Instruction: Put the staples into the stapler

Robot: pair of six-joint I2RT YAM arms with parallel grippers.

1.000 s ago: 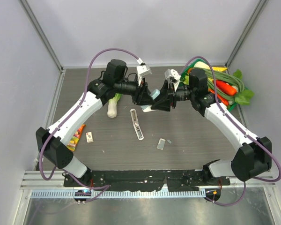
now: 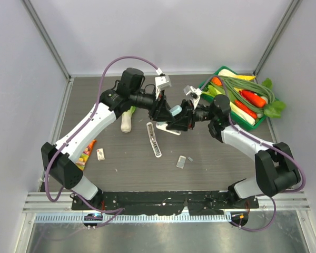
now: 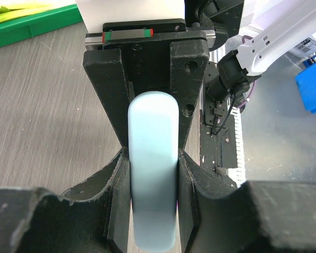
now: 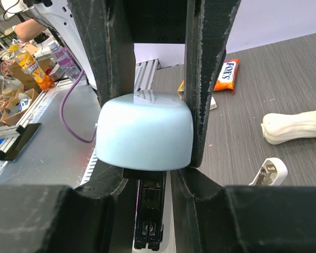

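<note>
The stapler's rounded light-blue part is clasped between the fingers of my left gripper. In the right wrist view the blue part's end faces the camera, with a black channel and a white edge below it. My right gripper has its fingertips around this lower section; whether they press on it is hidden. In the top view both grippers meet above the table, near a white part. A long slotted white piece lies apart on the table. A small pale block lies in front.
A green basket of vegetables stands at the right. Leek, a small box and an orange snack packet lie to the left. A tiny clear bit sits near the block. The front table area is mostly clear.
My right arm has swung, its wrist lower and slightly left than a second ago, and more of the white part shows beneath the grippers. The left arm has barely moved.
</note>
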